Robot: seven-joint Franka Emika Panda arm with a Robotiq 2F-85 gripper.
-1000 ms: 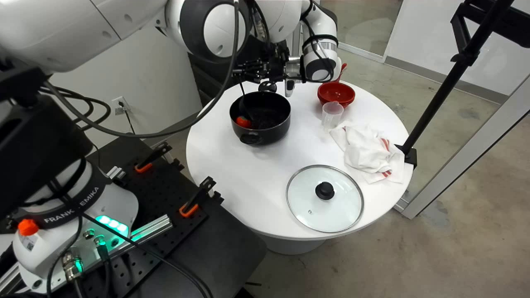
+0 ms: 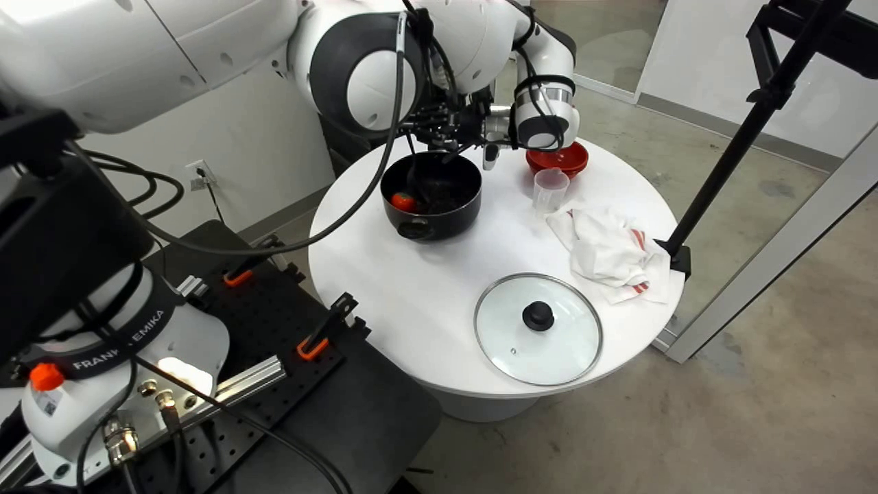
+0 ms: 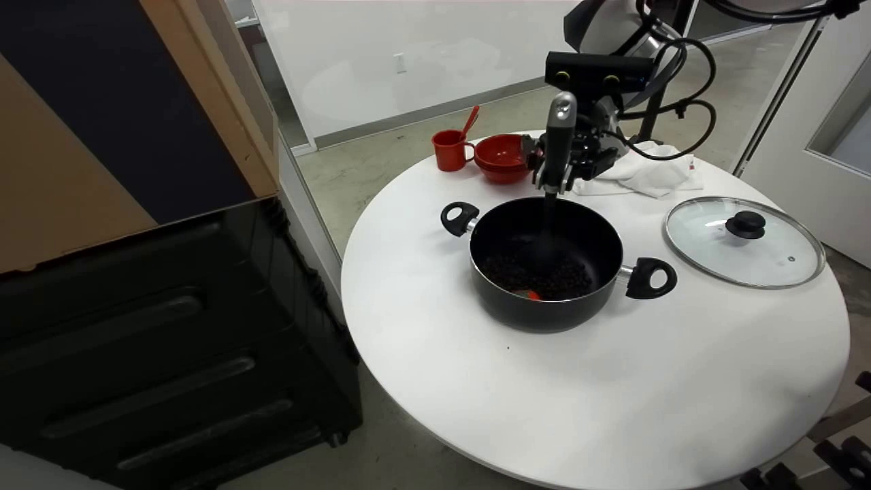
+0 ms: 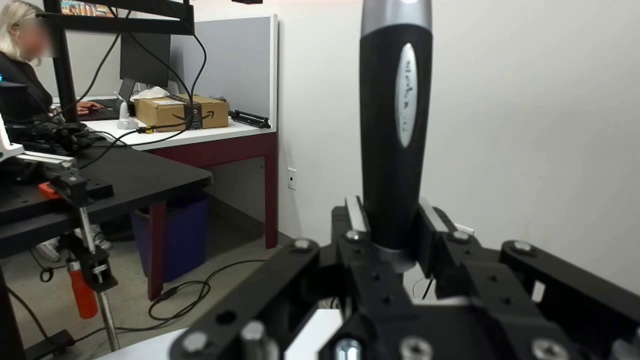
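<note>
My gripper is shut on the black handle of a utensil [image 4: 393,114], a pad pressing on each side. In exterior view 2 the grey-tipped handle [image 3: 561,122] rises above the fingers, and its shaft runs down into the black pot [image 3: 522,314]. The utensil's lower end is too dark to make out among the dark, bean-like contents [image 3: 555,276]. A red piece [image 2: 402,201] lies inside against the pot's wall. From exterior view 1, the gripper [image 2: 433,123] is just above the pot's far rim.
Red bowls [image 3: 499,159] and a red mug [image 3: 450,151] stand behind the pot. A clear cup [image 2: 549,189], a white towel [image 2: 610,251] and a glass lid [image 2: 514,329] occupy the table's other side. Bare tabletop [image 3: 490,392] lies in front of the pot.
In exterior view 1 the wrist and gripper have shifted slightly right and down, now covering part of the red bowls. The utensil's shaft moved along. The base light turned from green to white.
</note>
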